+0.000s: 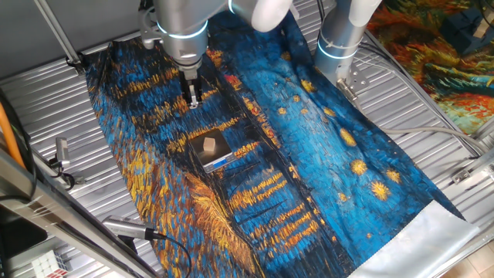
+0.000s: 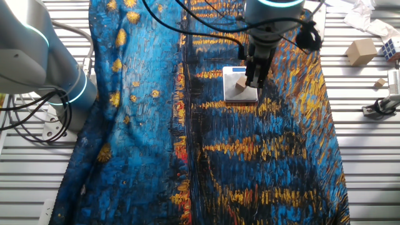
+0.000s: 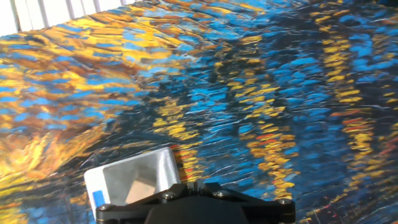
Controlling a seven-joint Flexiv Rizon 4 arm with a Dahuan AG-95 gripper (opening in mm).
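Observation:
A small wooden block [image 1: 209, 144] rests on a flat scale with a shiny plate [image 1: 221, 153] and a pale, blue-marked edge. In exterior view 2 the block [image 2: 240, 82] sits near the middle of the scale [image 2: 232, 95], close to the gripper in the picture. My gripper [image 1: 194, 104] hangs above the cloth, apart from the scale and behind it in exterior view 1. At the bottom of the wrist view the gripper looks shut, its fingertips together and nothing visible between them. There, its dark body partly covers the scale [image 3: 168, 168] and the block [image 3: 140, 189].
A painted cloth [image 2: 144, 156] with some folds covers most of the slatted table. Beyond its right edge in exterior view 2 lie a larger wooden cube [image 2: 361, 52], a puzzle cube [image 2: 392, 49] and a tiny block [image 2: 380, 82]. Cloth around the scale is clear.

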